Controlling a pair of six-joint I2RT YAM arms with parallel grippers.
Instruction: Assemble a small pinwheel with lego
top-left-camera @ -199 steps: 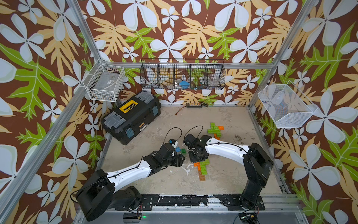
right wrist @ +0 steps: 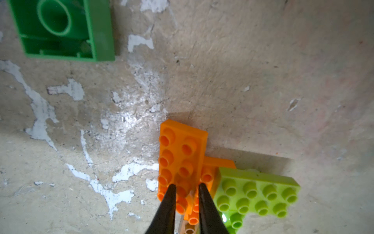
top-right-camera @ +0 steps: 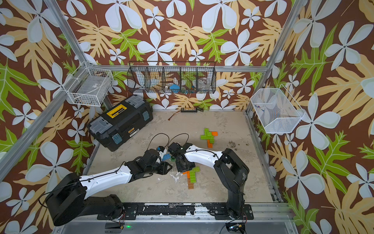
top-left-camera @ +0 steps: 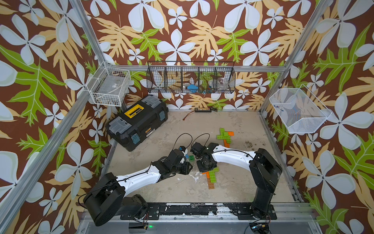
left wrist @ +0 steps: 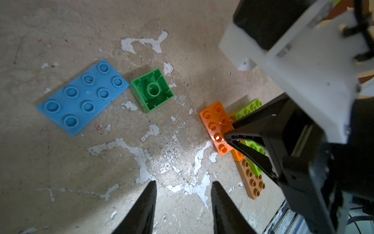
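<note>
An orange brick [right wrist: 179, 156] lies tilted over a lower orange brick [right wrist: 210, 167], beside lime green bricks [right wrist: 255, 193] and a brown brick [left wrist: 249, 177]. My right gripper is part open over the near end of the upper orange brick. Whether its fingers touch that brick I cannot tell. My left gripper stands open above bare table, nothing between its fingers. A dark green brick [left wrist: 152, 89] lies hollow side up. Just left of it is a blue brick [left wrist: 85, 95], studs up.
A finished-looking lime and orange cluster [top-left-camera: 224, 135] lies farther back on the right. A black toolbox [top-left-camera: 136, 120] occupies the back left. Both arms' heads are close together over the table's middle; the front left table is clear.
The bricks show no clear movement.
</note>
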